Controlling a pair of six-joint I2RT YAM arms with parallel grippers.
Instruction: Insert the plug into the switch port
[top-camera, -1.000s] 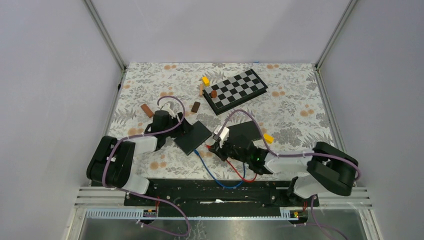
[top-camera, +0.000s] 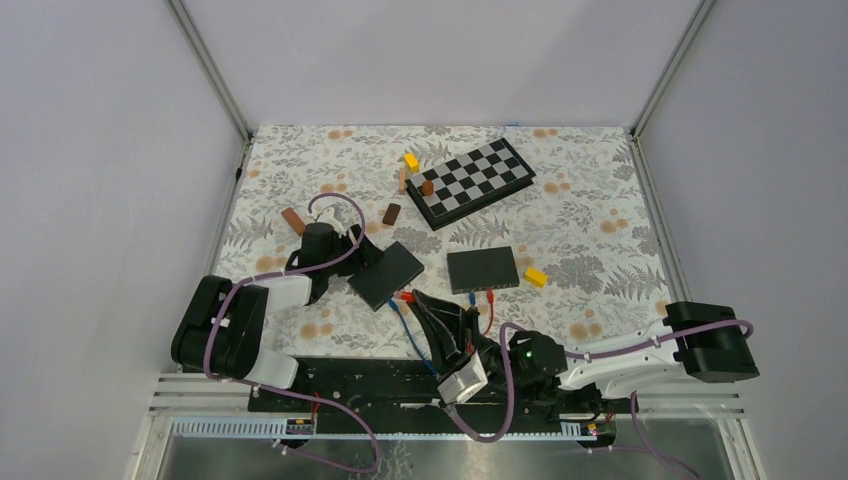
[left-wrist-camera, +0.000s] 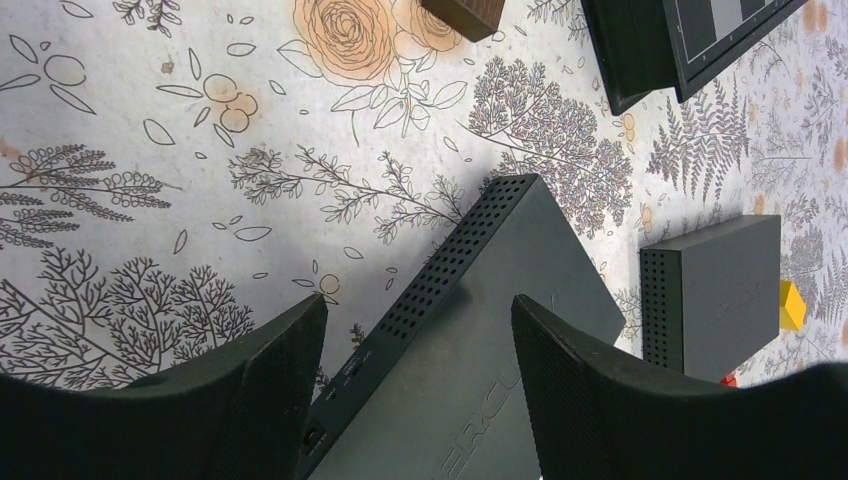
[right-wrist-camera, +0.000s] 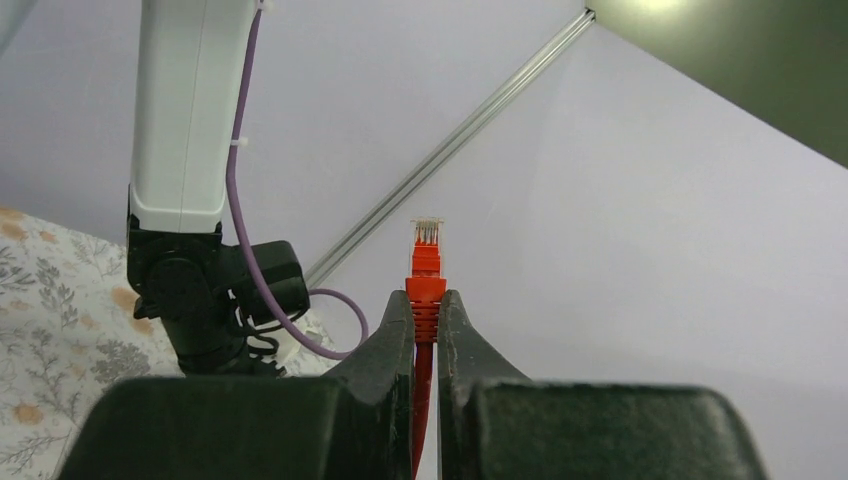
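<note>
My right gripper is shut on a red network plug (right-wrist-camera: 426, 262), held upright with its contacts uppermost and red cable hanging between the fingers. In the top view it is raised near the front centre. Two dark switch boxes lie on the table: the angled one (top-camera: 385, 274), with a blue cable in it, and the straighter one (top-camera: 482, 268), with blue and red cables at its front. My left gripper hovers at the angled switch, fingers apart with nothing between them; its perforated side (left-wrist-camera: 450, 260) faces up-left in the left wrist view.
A checkered board (top-camera: 470, 180) lies at the back, with wooden and yellow blocks around it. A yellow block (top-camera: 535, 276) sits right of the straighter switch. The table's right side is fairly clear.
My right gripper has risen and moved toward the front with the red plug, uncovering more of the straighter switch. The left arm has barely moved.
</note>
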